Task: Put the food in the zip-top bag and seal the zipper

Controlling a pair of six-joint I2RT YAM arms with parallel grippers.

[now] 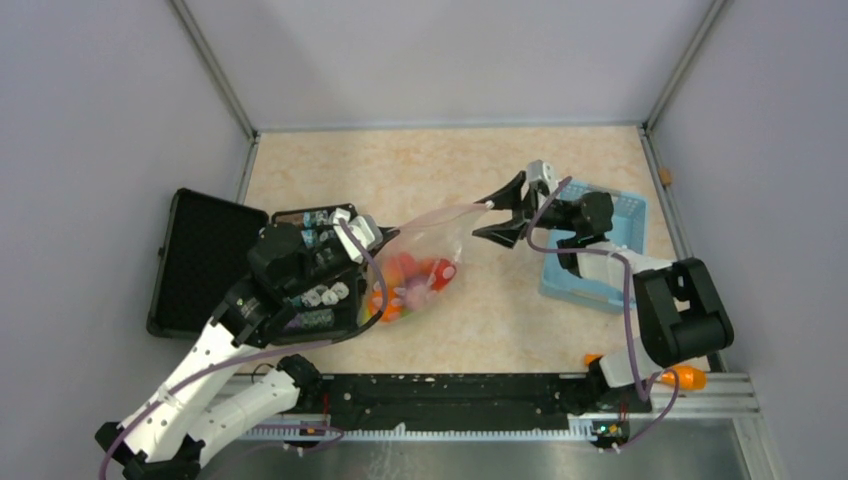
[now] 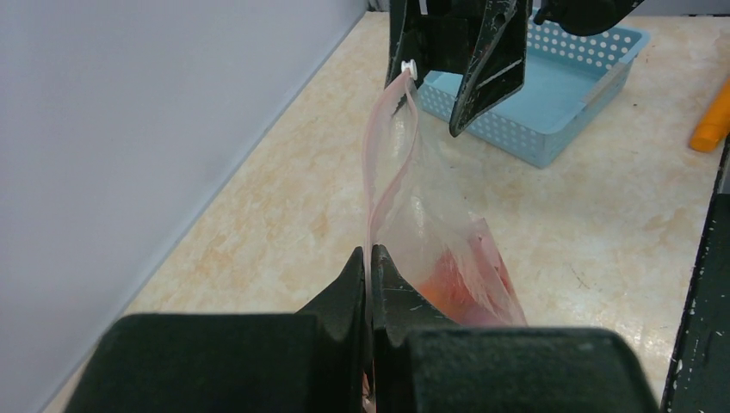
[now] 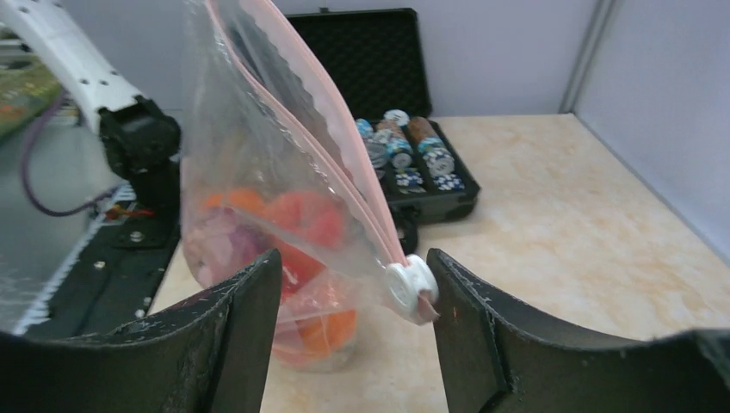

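Note:
The clear zip top bag [image 1: 420, 270] holds red, orange and pink food pieces and stands in the middle of the table. Its top pink zipper strip stretches from my left gripper, shut on one end, to a white slider [image 3: 409, 284] at the other end. My right gripper is part open around that slider end, with its fingers either side of it; the top view shows it just right of the bag [image 1: 500, 215].
A blue basket [image 1: 590, 290] is at the right under the right arm. An open black case [image 1: 210, 260] with poker chips stands at the left. The back and front-middle of the table [image 1: 400, 160] are clear. Orange objects [image 1: 690, 378] lie at the front right.

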